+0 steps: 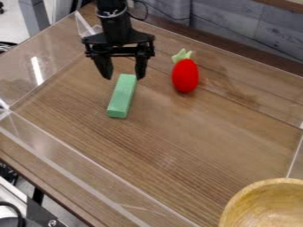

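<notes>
My black gripper (116,64) hangs over the upper middle of the wooden table (166,160), open, with its fingers apart. Just below it a green bar (122,96) lies on the table, free of the fingers. To the right lies a red oval object (185,76), with a small light green leafy item (183,56) behind it.
A yellow bowl (265,209) sits at the front right corner. At the top left, behind the arm, is a pale, indistinct clear item. The middle and front of the table are clear, and a dark wooden edge runs along the top right.
</notes>
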